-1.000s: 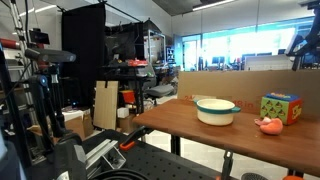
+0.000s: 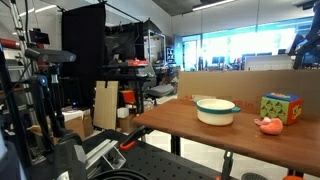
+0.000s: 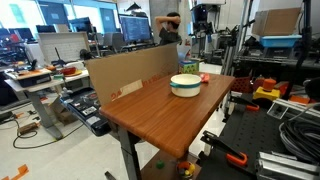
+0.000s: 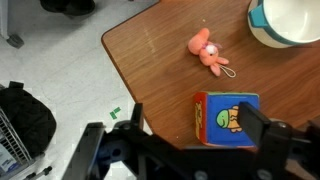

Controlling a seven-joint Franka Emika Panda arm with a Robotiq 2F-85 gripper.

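Note:
On the wooden table [image 2: 180,121] stands a white bowl [image 2: 217,112] with a teal rim. To its right lies a small pinkish-orange toy [image 2: 269,126], which looks like a plush rabbit in the wrist view [image 4: 206,52]. Behind the toy sits a colourful box [image 2: 281,108]; from above it shows a blue face with a cartoon figure. My gripper hangs above the table's end, open, its dark fingers wide apart with nothing held. The box lies below it, partly covered by the right finger.
A tan panel [image 3: 138,75] stands along the table's far side. The table's other end [image 3: 165,125] is bare. In the wrist view, pale floor [image 4: 70,90] shows past the table edge.
The arm at the upper right edge has shifted slightly. The bowl, toy and box have stayed in place.

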